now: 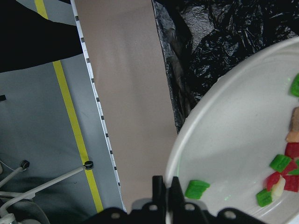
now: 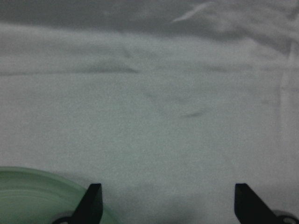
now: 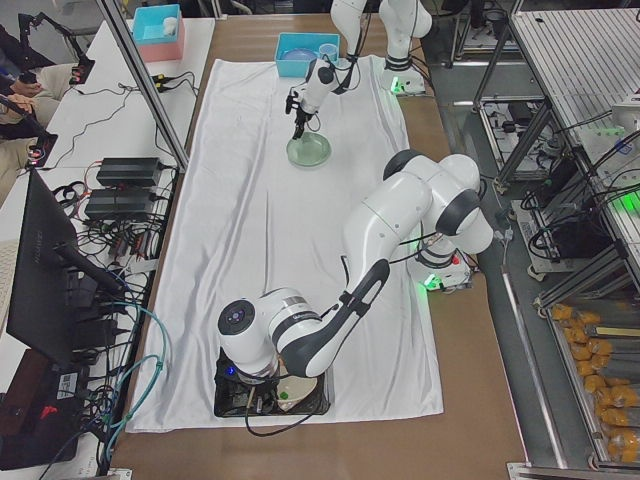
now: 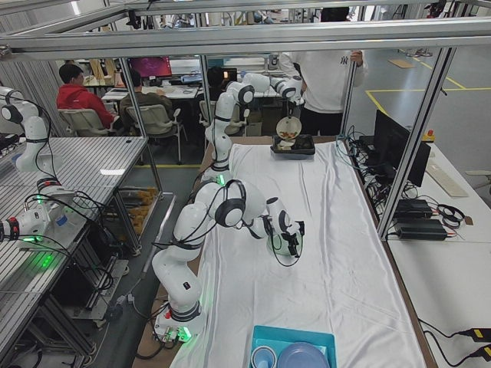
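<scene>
My left gripper is shut on the rim of a white plate (image 1: 233,130) with green, red and pale pieces on it, held over a black tray lined with plastic (image 1: 219,28). In the camera right view the plate (image 4: 288,123) hangs above that tray (image 4: 293,149) at the table's far end. My right gripper is open, low over the white cloth beside a green plate (image 2: 32,196), with nothing between its fingers.
A blue bin (image 4: 261,333) with a blue plate and a cup stands at the other table end. The middle of the cloth (image 3: 260,220) is clear. A monitor (image 3: 45,280) and cables line one side; metal frames surround the table.
</scene>
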